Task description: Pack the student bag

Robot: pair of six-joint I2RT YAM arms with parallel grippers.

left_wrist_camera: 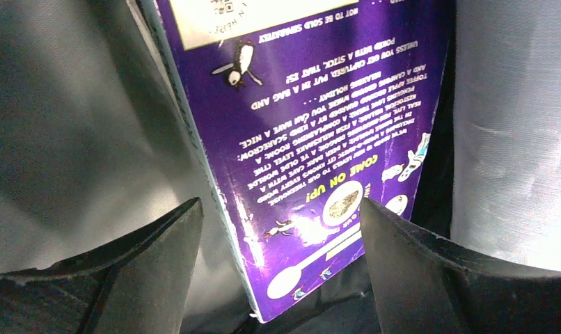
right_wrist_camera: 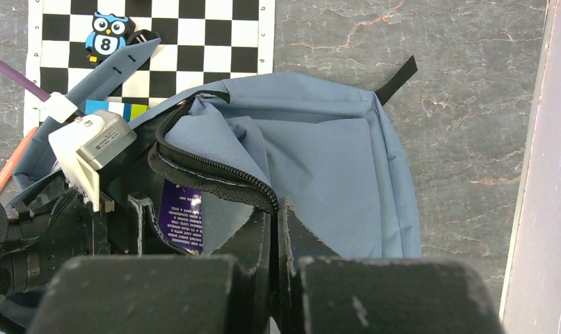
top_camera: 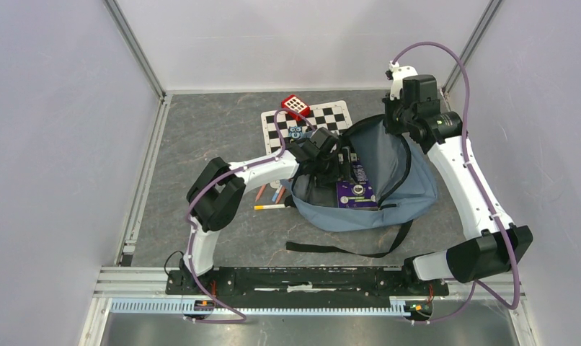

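The blue-grey bag (top_camera: 331,218) lies unzipped on the floor, its mouth held wide. Inside it, a purple book (left_wrist_camera: 312,132) rests with its back cover up; in the top view the left arm partly hides it. My left gripper is open over the book, fingers (left_wrist_camera: 149,268) spread, nothing gripped between them. My right gripper is shut on the zippered edge of the bag's flap (right_wrist_camera: 222,177), pulling it up and to the right. No other book can be made out in the bag.
A chequered board (top_camera: 332,114) lies behind the bag, with a red block (top_camera: 295,107) and an owl figure (right_wrist_camera: 108,36) on it. Pencils and a yellow-white stick (top_camera: 272,207) lie left of the bag. A black strap (top_camera: 331,249) trails in front. Floor at far left is bare.
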